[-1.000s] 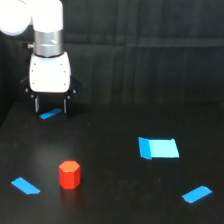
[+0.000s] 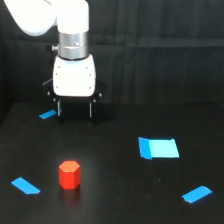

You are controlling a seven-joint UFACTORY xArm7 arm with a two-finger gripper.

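A red block [image 2: 69, 175] with a many-sided outline rests on the black table, left of the middle and toward the front. My gripper [image 2: 75, 113] hangs behind it, in the upper left of the camera view. Its two dark fingers are spread wide and the space between them is empty. A clear stretch of table shows between the gripper and the block. On the right side lies a light blue square [image 2: 164, 148], with a darker blue strip [image 2: 145, 148] along its left edge.
Blue tape marks lie flat at the back left [image 2: 47, 114], the front left [image 2: 25, 186] and the front right [image 2: 196, 194]. A dark curtain [image 2: 150, 50] hangs behind the table. The middle of the table is bare.
My gripper has moved to the right and slightly toward the camera, away from the back left tape mark. The red block and the light blue square have stayed in place.
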